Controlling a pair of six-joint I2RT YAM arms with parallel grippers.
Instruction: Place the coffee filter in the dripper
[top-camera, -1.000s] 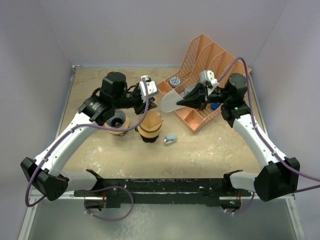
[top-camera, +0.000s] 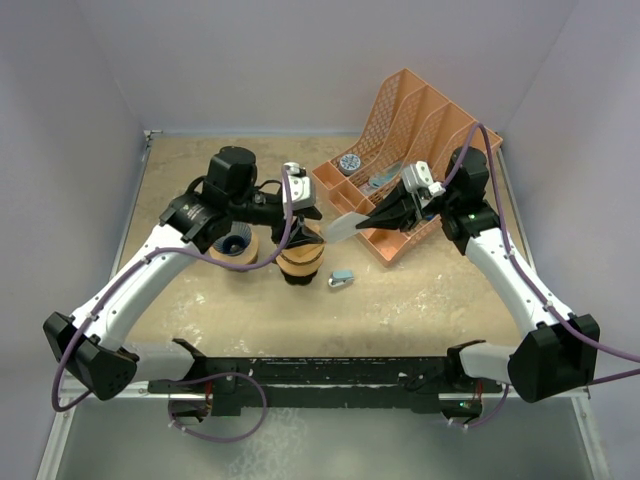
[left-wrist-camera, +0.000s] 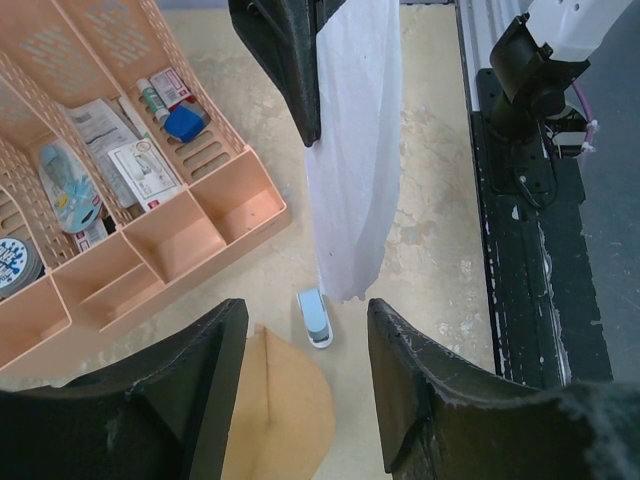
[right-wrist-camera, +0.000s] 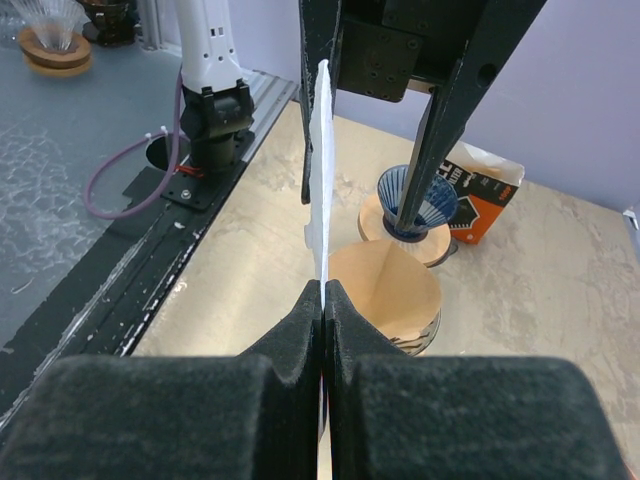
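Observation:
A white paper filter (left-wrist-camera: 350, 200) hangs upright from my right gripper, whose fingers are shut on its thin edge. My left gripper is open just beside it, with the filter's lower end above the gap between its fingers. Below, a brown stack of filters (right-wrist-camera: 385, 285) sits on a dark base, partly under my left gripper in the top view. The blue dripper (right-wrist-camera: 415, 200) stands on a wooden ring left of that stack, partly hidden by the left arm from above.
An orange organiser (top-camera: 410, 120) with supplies fills the back right. A small light-blue object (top-camera: 341, 277) lies right of the filter stack. An orange-and-black box (right-wrist-camera: 485, 205) stands behind the dripper. The front of the table is clear.
Over the last second both grippers have shifted slightly downward in the top view and turned, with the filter moving along in the right one. Since about a second ago little on the table has changed.

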